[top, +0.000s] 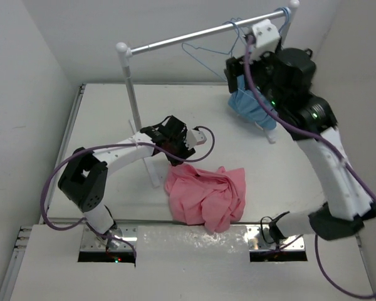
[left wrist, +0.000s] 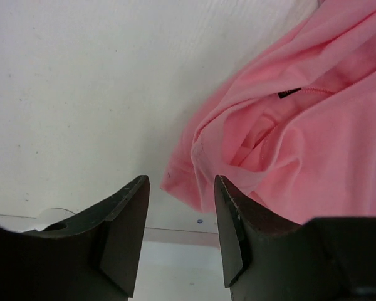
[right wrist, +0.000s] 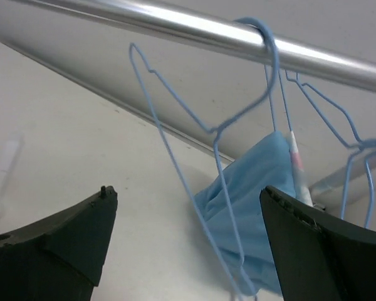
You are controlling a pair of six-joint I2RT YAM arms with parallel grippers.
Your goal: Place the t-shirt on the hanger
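Observation:
The pink t-shirt (top: 207, 194) lies crumpled on the table near its front edge, with a small black tag showing in the left wrist view. My left gripper hovers at a corner of the shirt (left wrist: 288, 138), fingers apart, and no cloth looks clamped between them. A blue wire hanger (right wrist: 216, 128) hangs empty on the metal rail (right wrist: 194, 28). Facing it, my right gripper is raised and open, holding nothing; the hanger's wire runs across the view between its fingers, at a depth I cannot tell.
A blue cloth (right wrist: 244, 200) is draped behind the hanger, near more blue hangers (right wrist: 360, 147) on the right. The rack's left post (top: 133, 97) stands behind my left arm. The table's back left is clear.

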